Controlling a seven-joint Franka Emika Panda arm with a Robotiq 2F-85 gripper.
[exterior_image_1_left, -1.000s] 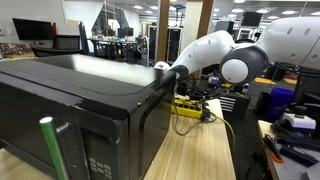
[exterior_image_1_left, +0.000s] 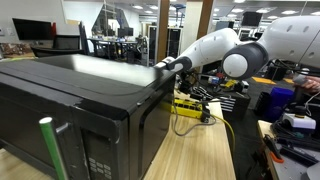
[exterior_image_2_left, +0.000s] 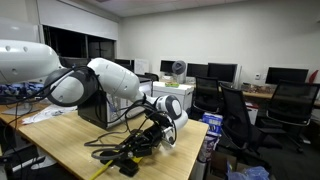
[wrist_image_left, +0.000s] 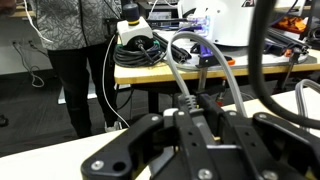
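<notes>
In the wrist view my gripper is shut on a grey cable (wrist_image_left: 187, 94), which rises from between the fingers and loops over to the right. From the side, the gripper (exterior_image_2_left: 142, 150) is low over the wooden table (exterior_image_2_left: 65, 140), among dark cables that partly hide its fingertips. A large black microwave (exterior_image_1_left: 70, 95) fills the left of the first exterior view. Beyond its right side, a yellow power strip lies by dark arm parts.
A yellow cable (exterior_image_1_left: 229, 130) runs along the table's right side. Bare tabletop (exterior_image_1_left: 195, 155) lies right of the microwave. In the wrist view, a person (wrist_image_left: 75, 50) stands past the table edge, near another table with coiled cables (wrist_image_left: 170, 52).
The white arm has shifted slightly to the right in the first exterior view. The microwave has not moved.
</notes>
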